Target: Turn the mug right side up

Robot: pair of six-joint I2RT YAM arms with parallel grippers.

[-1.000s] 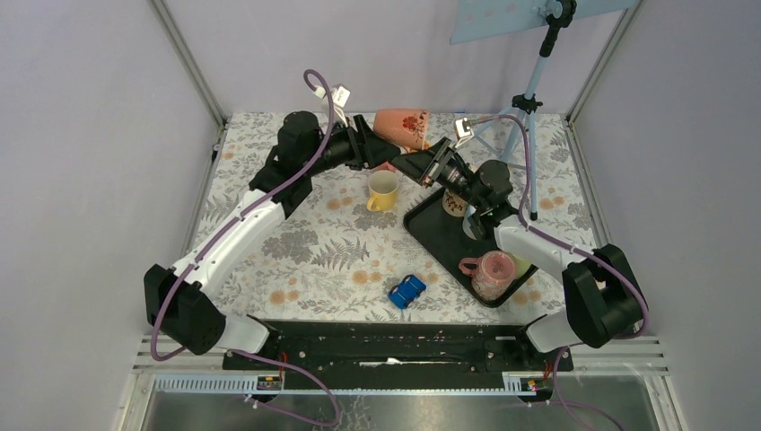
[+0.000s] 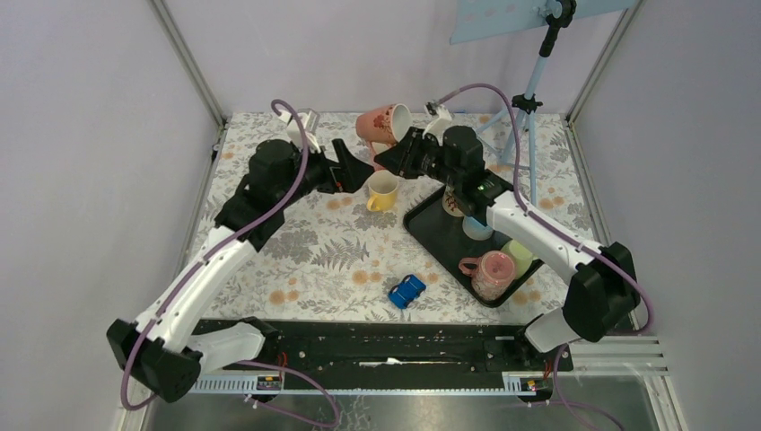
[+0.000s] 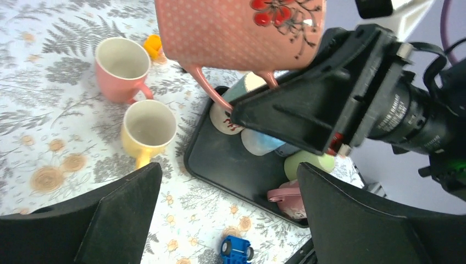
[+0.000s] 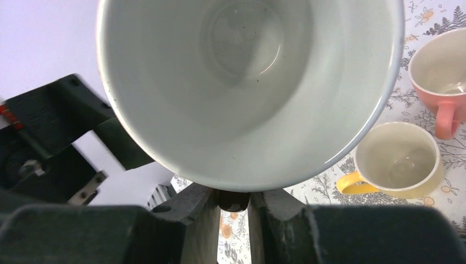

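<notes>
A terracotta mug with red flowers [image 2: 381, 121] is held in the air on its side, its white interior [image 4: 247, 93] filling the right wrist view. My right gripper [image 2: 404, 154] is shut on it; in the left wrist view its pink handle [image 3: 211, 91] runs into that gripper. My left gripper [image 2: 353, 169] stands open just left of the mug, apart from it, with nothing between its fingers.
Below are a yellow mug [image 2: 388, 189] and a pink mug [image 3: 118, 82]. A black tray [image 2: 435, 238] with several cups is at the right, a blue toy car [image 2: 406, 289] at the front. The table's left part is clear.
My left gripper has drawn back leftward from the mug and opened clear of it. My right gripper has moved left and up with the mug, which has shifted left.
</notes>
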